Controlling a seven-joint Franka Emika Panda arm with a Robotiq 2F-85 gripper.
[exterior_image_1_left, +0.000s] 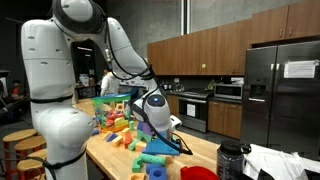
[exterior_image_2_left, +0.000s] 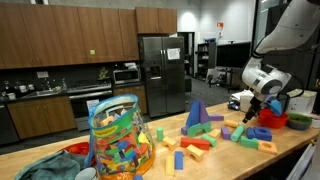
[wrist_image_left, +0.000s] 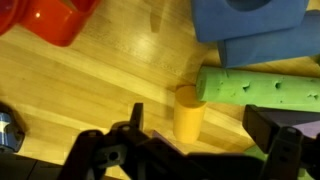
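An upright orange cylinder (wrist_image_left: 188, 113) shows between the spread fingers of my open gripper in the wrist view. A green cylinder-like block (wrist_image_left: 255, 88) lies against it on the right, reaching past the right finger (wrist_image_left: 270, 130). A blue block (wrist_image_left: 245, 20) with a round hole sits at the top. In the second exterior view the arm stands at the right end of the table, over the blocks, and the fingertips are too small to make out.
A red container (wrist_image_left: 55, 20) is at the wrist view's top left. Many coloured blocks lie over the table, with a clear bag of blocks (exterior_image_2_left: 122, 140) at its middle. A black canister (exterior_image_1_left: 231, 160) stands near the front. Bare wood shows left of the orange cylinder.
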